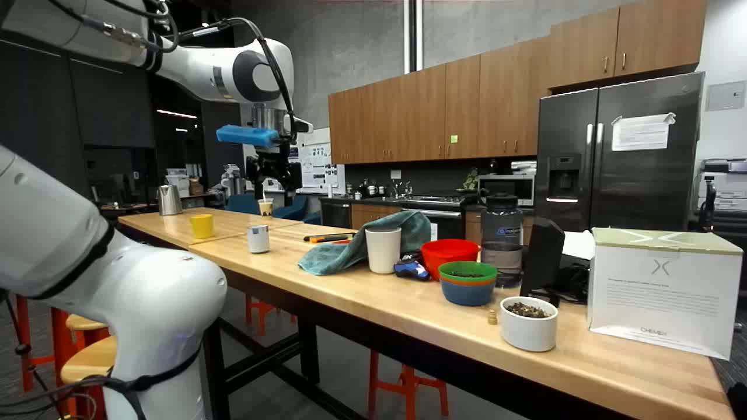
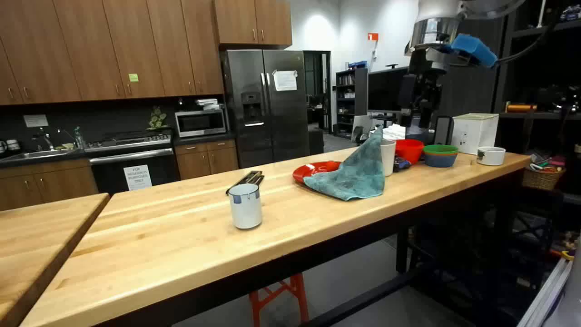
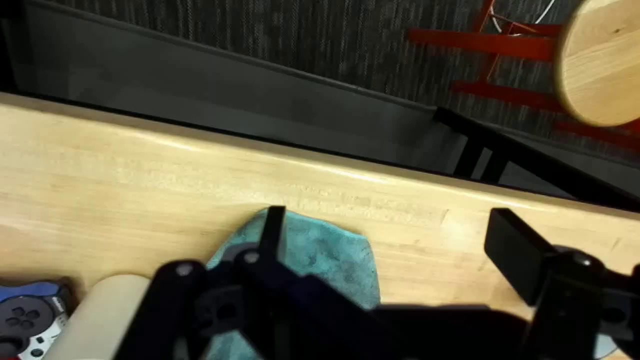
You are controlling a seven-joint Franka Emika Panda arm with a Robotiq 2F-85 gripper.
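My gripper is open above the table, its two black fingers wide apart and nothing held between them. Below it, in the wrist view, lies a teal cloth point(image 3: 327, 249), partly hidden by the left finger. Exterior view 2 shows that cloth point(image 2: 351, 177) draped over a red plate point(image 2: 306, 171) and up against a cream cup point(image 2: 387, 155). High over the tabletop, the gripper point(image 1: 274, 185) touches none of these things. A white mug with blue patches point(image 2: 245, 207) stands by itself farther along the table.
Beside the cream cup are a game controller point(image 1: 411, 268), a red bowl point(image 1: 448, 253) and stacked bowls point(image 1: 467, 290). A white dish point(image 1: 529, 332), a water bottle point(image 1: 502, 238) and a Chemex box point(image 1: 662, 297) crowd that end. Bare wood surrounds the mug.
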